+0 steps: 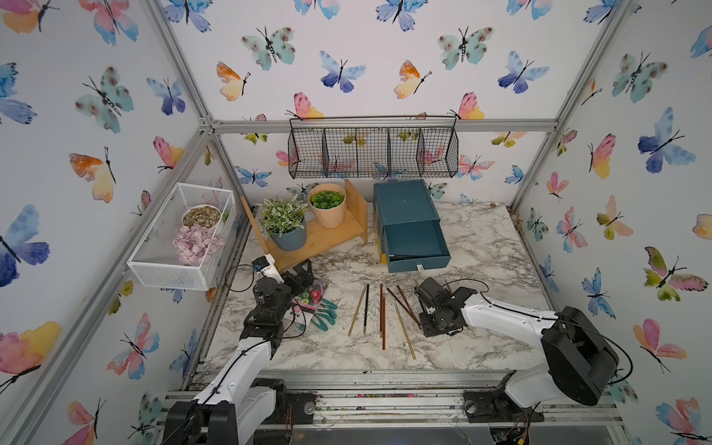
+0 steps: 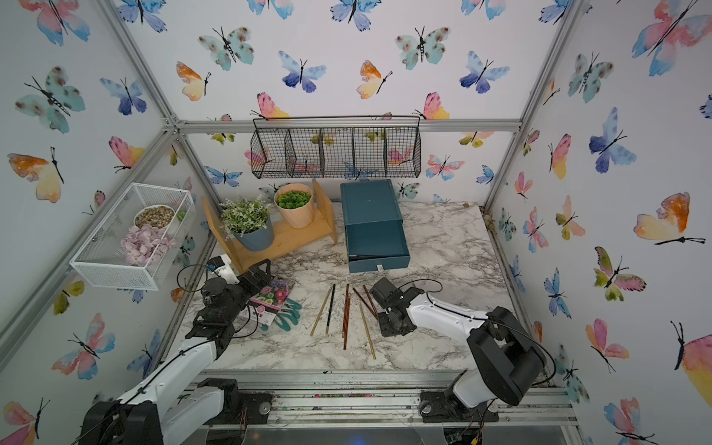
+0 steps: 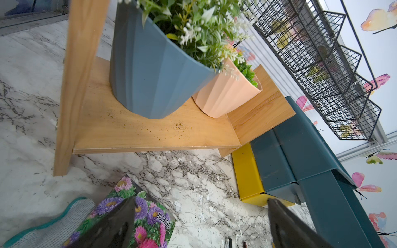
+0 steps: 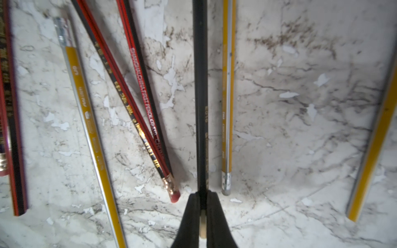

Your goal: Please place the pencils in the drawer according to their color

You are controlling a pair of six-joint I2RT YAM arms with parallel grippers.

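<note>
Yellow, black and red-black pencils lie on the marble table in front of the open teal drawer [image 1: 414, 241], among them a yellow pencil [image 4: 380, 140] and red-black pencils [image 4: 144, 91]. My right gripper is low over a black pencil [image 4: 200, 74], its fingers close on either side of that pencil's lower end; whether it grips it is unclear. My left gripper stands open over the floral packet [image 3: 140, 223] and gloves by the shelf, nothing between its fingers.
The wooden shelf [image 3: 157, 136] holds two potted plants. A white mesh basket [image 1: 152, 270] is at the left, a black wire basket [image 1: 371, 148] on the back wall. The table right of the drawer is clear.
</note>
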